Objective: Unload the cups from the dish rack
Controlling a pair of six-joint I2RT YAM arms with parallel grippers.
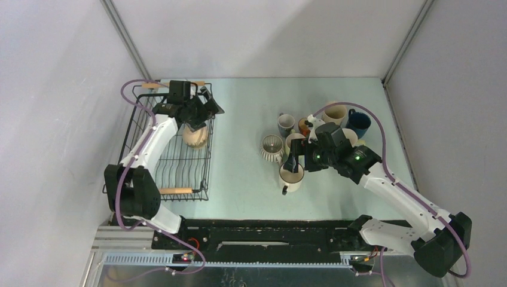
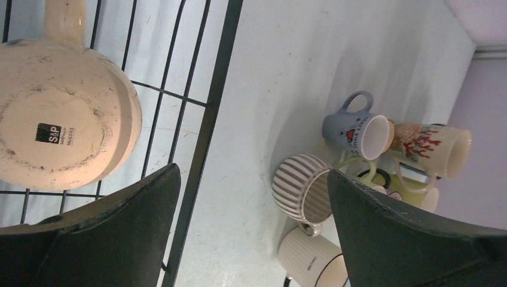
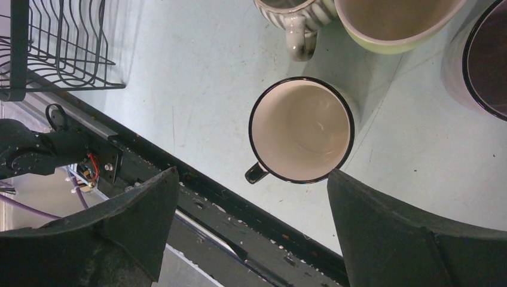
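Observation:
One beige mug (image 2: pixel 57 122) lies upside down in the wire dish rack (image 1: pixel 179 170), its labelled base facing up and its handle toward the back. Over the rack's right side, close to that mug, my left gripper stands open with nothing between its fingers. Out on the table, a white mug with a black rim (image 3: pixel 302 128) stands upright. My right gripper hovers open above this mug without holding it. A striped cup (image 1: pixel 272 147) and a blue-grey mug (image 1: pixel 286 123) stand just behind.
More cups crowd the right half, among them a dark blue mug (image 1: pixel 359 121) and a cream cup (image 1: pixel 335 113) at the back. Bare table (image 1: pixel 239 161) lies between rack and cups. A wall rises close on the rack's left.

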